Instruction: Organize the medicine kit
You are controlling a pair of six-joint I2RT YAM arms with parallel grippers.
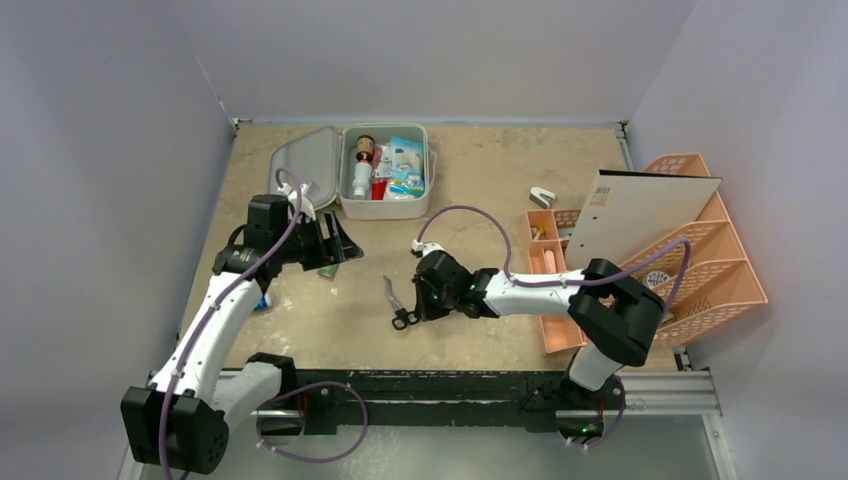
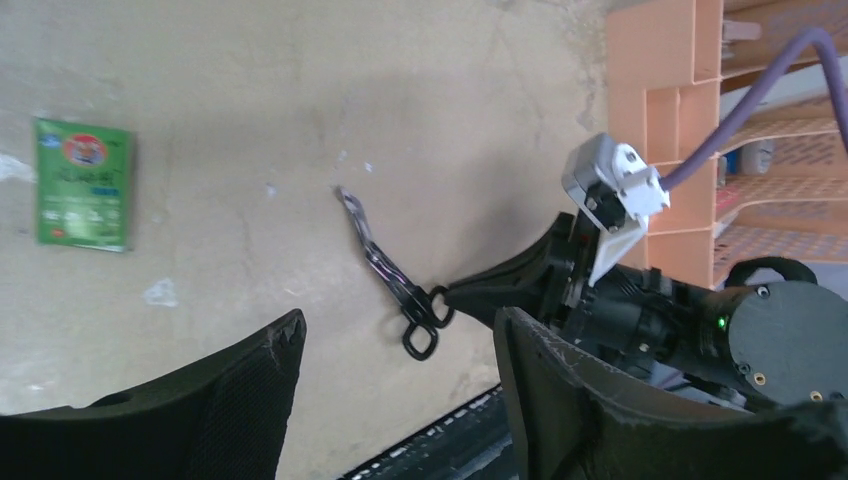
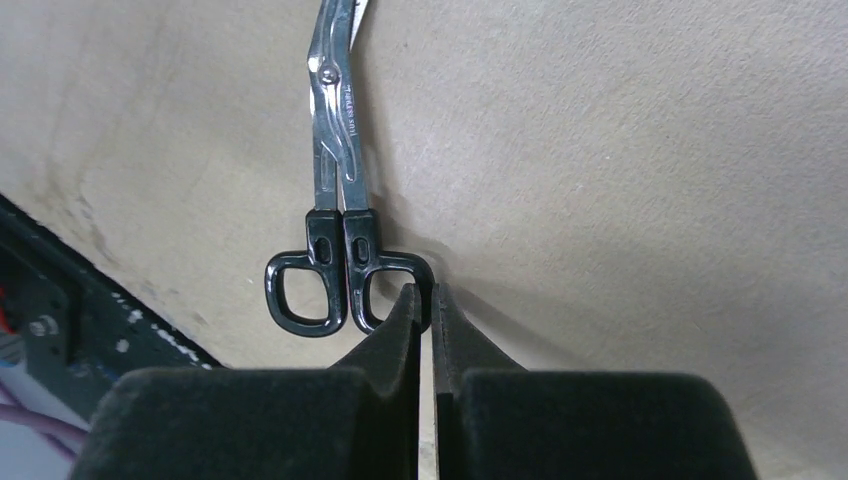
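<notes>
Black-handled scissors (image 3: 335, 150) lie on the table at front centre, blades pointing back in the top view. My right gripper is shut, its tips straddling the thin rim of the right handle loop (image 3: 405, 258). To the left, above the table, my left gripper is open, its fingers apart with nothing between them. The medicine box (image 1: 357, 210) stands at the back, lid (image 1: 300, 160) folded open to the left. Inside are a brown bottle (image 1: 365, 147), a white bottle (image 1: 361, 178) and a blue-white packet (image 1: 407, 165). A green packet (image 2: 85, 185) lies left of the scissors.
An orange organizer (image 1: 715, 285) fills the right side, with a white board (image 1: 640, 220) leaning in it. A small white object (image 1: 542, 196) sits behind it. Something blue (image 1: 263, 302) shows beside the left arm. Table space right of the box is clear but for the small white object.
</notes>
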